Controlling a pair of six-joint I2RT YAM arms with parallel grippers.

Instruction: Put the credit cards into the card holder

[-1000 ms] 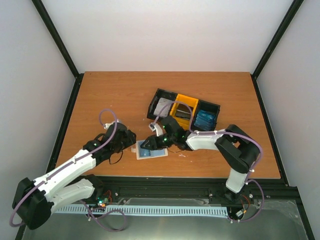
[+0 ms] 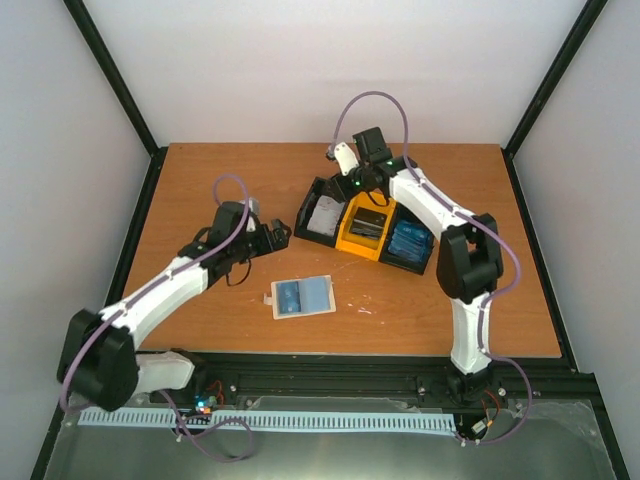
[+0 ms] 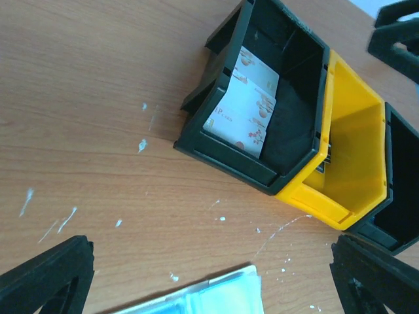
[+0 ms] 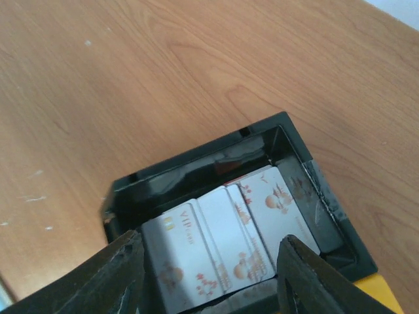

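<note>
White credit cards (image 3: 239,112) (image 4: 236,242) lie overlapping in the black left compartment (image 4: 196,160) of a three-part box (image 2: 308,227). A pale blue card holder (image 2: 315,295) lies open on the table, partly seen at the bottom of the left wrist view. My right gripper (image 2: 336,188) hangs over the card compartment, part open, nothing visible between its fingers. My left gripper (image 2: 273,238) stands open above the table, left of the box and behind the holder.
The yellow middle compartment (image 3: 357,160) holds dark items; the right compartment (image 2: 408,242) holds blue items. The table (image 2: 210,170) is clear at the back left and right of the holder.
My right gripper has moved from over the card holder up and back to the card compartment. My left gripper has shifted slightly up and right.
</note>
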